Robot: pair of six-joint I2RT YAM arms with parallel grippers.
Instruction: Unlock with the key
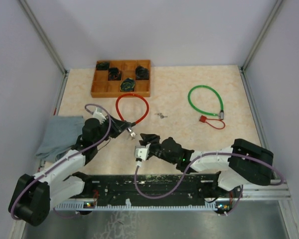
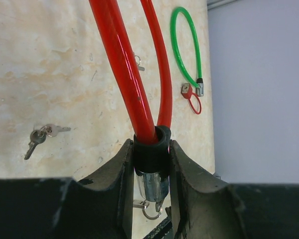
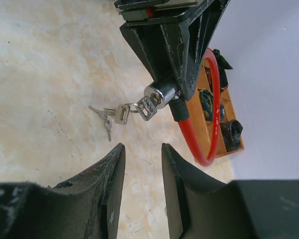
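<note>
A red cable lock (image 1: 146, 109) hangs from my left gripper, its black-collared end (image 2: 152, 184) between the fingers; I cannot tell if they grip it firmly. In the right wrist view, keys on a ring (image 3: 147, 107) sit at the lock's silver cylinder (image 3: 161, 89), one seemingly in the keyhole. My right gripper is open and empty, just below and apart from the keys. Other keys (image 1: 160, 115) (image 2: 37, 138) lie on the table.
A wooden compartment box (image 1: 104, 87) stands at the back left, a green cable lock (image 1: 204, 110) and red padlock (image 1: 203, 119) lie right, and a grey cloth (image 1: 57, 137) lies left. The middle back is mostly clear.
</note>
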